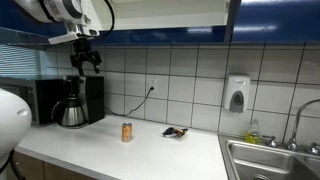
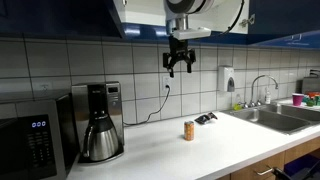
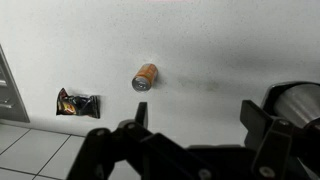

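Note:
High above the white counter (image 1: pixel 150 151) my gripper (image 1: pixel 86 66) points down, open and with nothing between its fingers. In the wrist view, the gripper has its two dark fingers spread wide. An orange can (image 1: pixel 127 132) stands upright on the counter, well below the gripper; the wrist view has the can (image 3: pixel 145 77) just beyond the left finger's tip. A dark snack packet (image 1: pixel 175 132) lies farther along the counter by the tiled wall, and the packet (image 3: pixel 78 104) is at left in the wrist view.
A coffee maker with a steel jug (image 2: pixel 101 139) and a microwave (image 2: pixel 33 139) stand at one end. The sink (image 1: pixel 255 160) is at the other, near soap bottles (image 1: pixel 254 130). Overhead cabinets (image 1: pixel 270 24) hang above. Clear counter surrounds the can.

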